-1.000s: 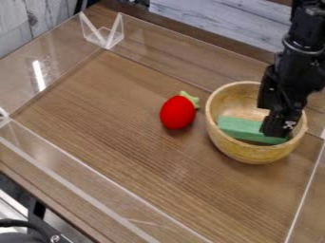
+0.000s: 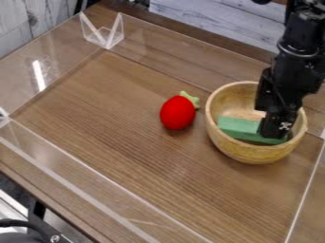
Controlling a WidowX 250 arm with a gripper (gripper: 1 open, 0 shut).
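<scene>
My black gripper point(image 2: 280, 112) reaches down from the upper right into a yellow bowl point(image 2: 223, 145), at its right side, above a green block point(image 2: 237, 126) lying in the bowl. The gripper is open; whether its fingertips touch the block is unclear. A red oval object point(image 2: 177, 113) with a small green piece beside it sits on the wooden table left of the bowl.
A clear V-shaped holder point(image 2: 99, 30) stands at the back left. The wooden table point(image 2: 108, 142) is clear to the front. A pale wall runs along the back.
The gripper has shifted slightly within the right side of the bowl; the bowl and the other objects look practically unchanged.
</scene>
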